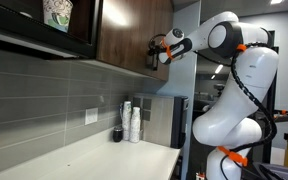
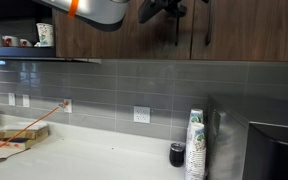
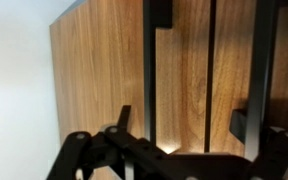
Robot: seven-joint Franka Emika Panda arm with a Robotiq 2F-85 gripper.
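My gripper is up at the wooden upper cabinet point(image 3: 94, 75), its two dark fingers apart along the bottom of the wrist view. Two black vertical bar handles stand on either side of the seam between the doors: a left handle point(image 3: 150, 75) and a right handle point(image 3: 262, 75). Their lower ends meet the fingers in the picture; whether they touch cannot be told. Exterior view 2 has the gripper point(image 2: 164, 8) close to the handles, partly cut off by the top edge. In exterior view 1 the gripper point(image 1: 158, 50) is small against the cabinet front.
Below lies a long white counter point(image 1: 94, 160). A black jar point(image 2: 177, 154) and stacked paper cups point(image 2: 195, 150) stand beside a dark metal appliance point(image 2: 249, 140). Mugs point(image 2: 9, 41) sit on an open shelf at the left. The counter's middle is clear.
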